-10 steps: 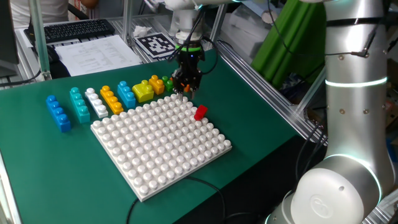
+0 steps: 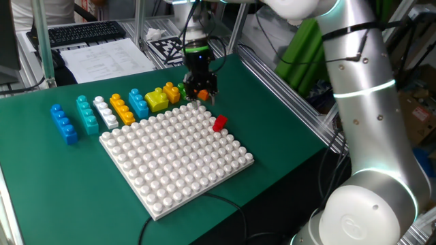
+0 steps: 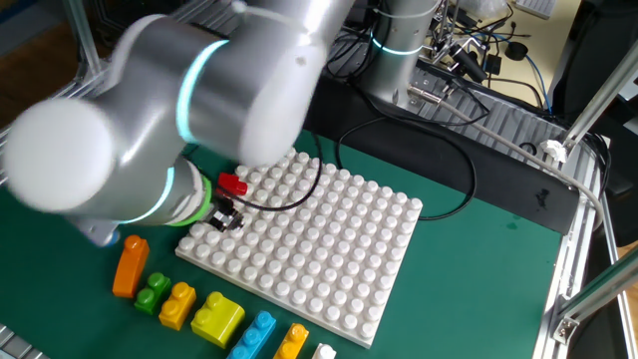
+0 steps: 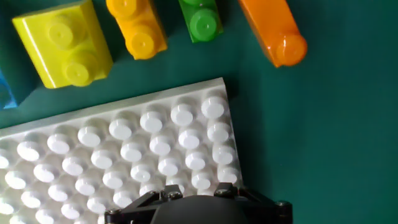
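Observation:
My gripper hangs above the back corner of the white studded baseplate. Its two fingertips appear apart, with nothing visible between them. In exterior view 2 the gripper is partly hidden by the arm; in the wrist view only its black upper parts show at the bottom edge. A small red brick sits at the plate's edge, right of the gripper, and also shows in exterior view 2. Behind the plate stand an orange brick, a green brick, a yellow-orange brick and a lime brick.
Further along the row are a light blue brick, a long yellow-orange one, a white one, a teal one and a dark blue one. A black cable lies near the plate's front corner. Green table left of the plate holds the dark blue and teal bricks.
The arm has swung left in exterior view 1, and my gripper has shifted slightly left and up. The bricks and the baseplate have stayed in place.

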